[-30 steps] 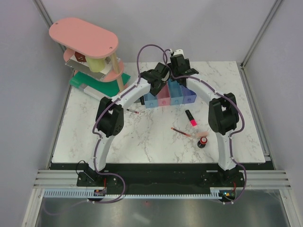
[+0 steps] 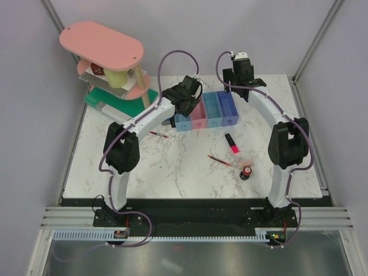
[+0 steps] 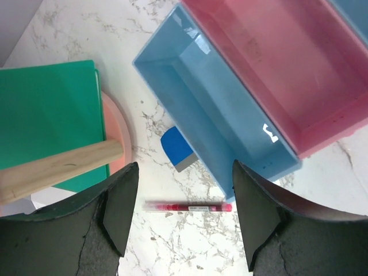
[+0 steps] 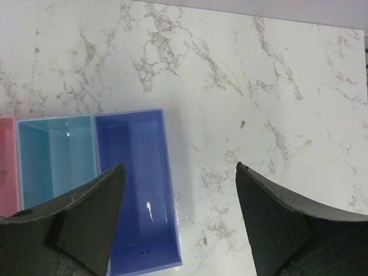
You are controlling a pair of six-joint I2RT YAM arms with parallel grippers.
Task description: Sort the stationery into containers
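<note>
Four joined containers stand at the back: light blue (image 2: 183, 124), pink (image 2: 198, 122), teal-blue (image 2: 214, 121) and dark blue (image 2: 230, 120). My left gripper is open beside the light blue one, nothing between its fingers. Below it lie a blue block with a grey end (image 3: 176, 145) and a red pen (image 3: 214, 208). Fingers apart and empty, my right gripper is over the dark blue container's right side. On the front right lie a black-and-pink marker (image 2: 231, 142), a red pencil (image 2: 219, 160), a pinkish block (image 2: 246, 163) and a dark red-capped bottle (image 2: 245, 174).
A pink-topped shelf (image 2: 102, 43) stands at the back left, with a green board (image 2: 121, 102) partly under it. The table (image 2: 167, 172) is bare at the front left and centre, and also to the right of the containers.
My right arm has swung right, away from the left gripper and past the containers. The left arm has shifted left and a little toward the front. The loose stationery lies where it was.
</note>
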